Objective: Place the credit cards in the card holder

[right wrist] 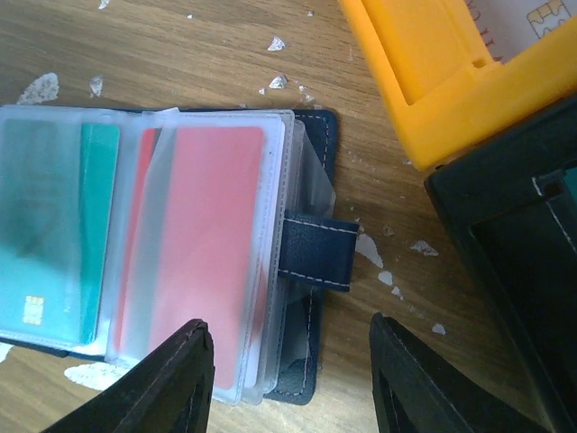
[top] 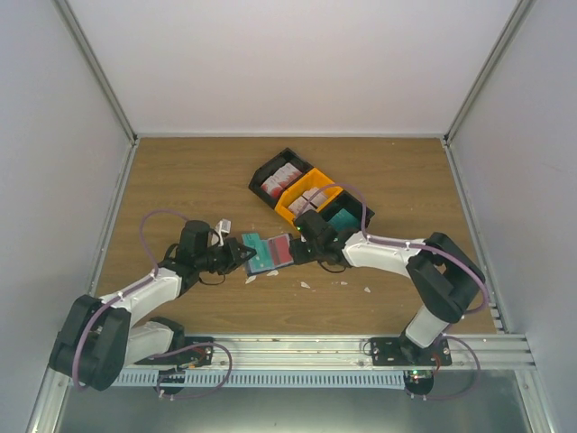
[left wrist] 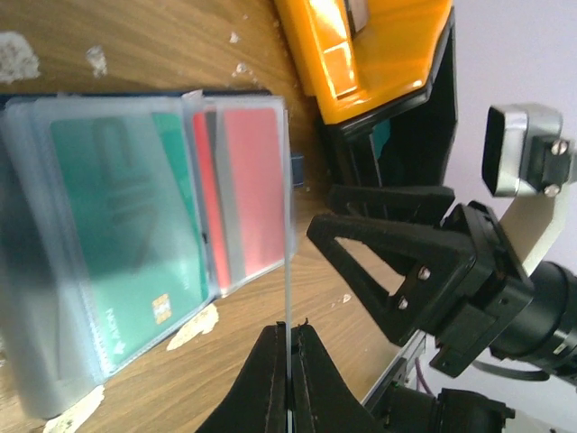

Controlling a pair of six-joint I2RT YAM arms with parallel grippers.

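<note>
The card holder lies open on the table, with a green card and red cards in its clear sleeves, and a dark strap on its right edge. My left gripper is shut, with a thin upright edge at its fingertips, perhaps a card seen edge-on. My right gripper stands open over the holder's right edge, nothing visible between its fingers.
An orange tray with pale contents sits behind the holder, between two black trays, one holding red items, the other teal. Bare table lies left and in front, with small pale flakes.
</note>
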